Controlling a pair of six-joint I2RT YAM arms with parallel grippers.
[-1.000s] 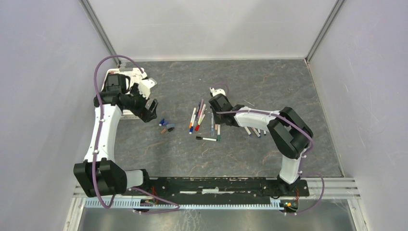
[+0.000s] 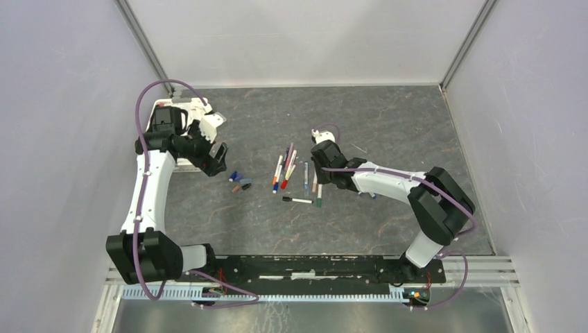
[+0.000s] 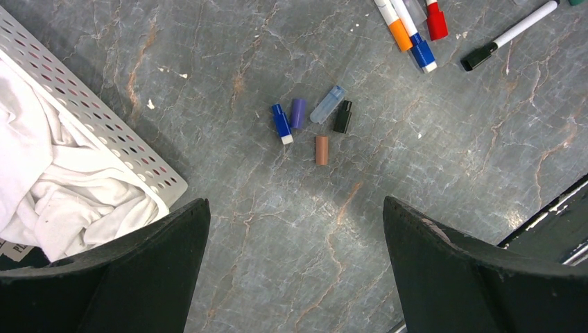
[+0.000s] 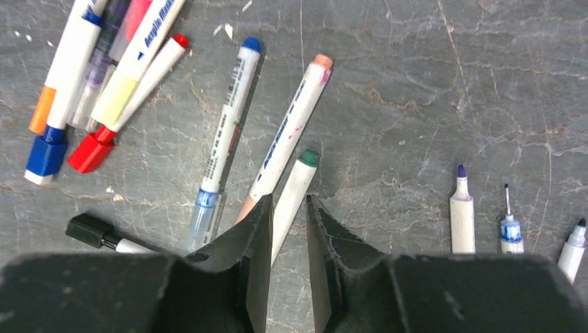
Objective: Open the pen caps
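My right gripper is part open over the white pen with a green end (image 4: 294, 198). This pen lies between its fingers, close to the left one, with a narrow gap on the right. Beside it lie a peach-ended pen (image 4: 286, 132) and a blue-capped pen (image 4: 223, 139). Further right are several uncapped pens, among them a purple-tipped one (image 4: 462, 220) and a thin-tipped one (image 4: 511, 232). Near the basket, my left gripper stands wide open and empty. Loose caps lie ahead of it: blue (image 3: 281, 123), purple (image 3: 297, 112), clear (image 3: 328, 104), black (image 3: 342, 116), brown (image 3: 322, 150).
A cluster of pens with orange, blue and red caps (image 2: 283, 168) lies mid-table. A black-capped marker (image 2: 297, 200) rests in front of it. The white perforated basket (image 3: 104, 128) with white cloth stands at the left. Much of the table's back is clear.
My right gripper has shifted a little to the right and now hides part of the uncapped pens in the top view. The green-ended pen has shifted slightly right. My left arm is still.
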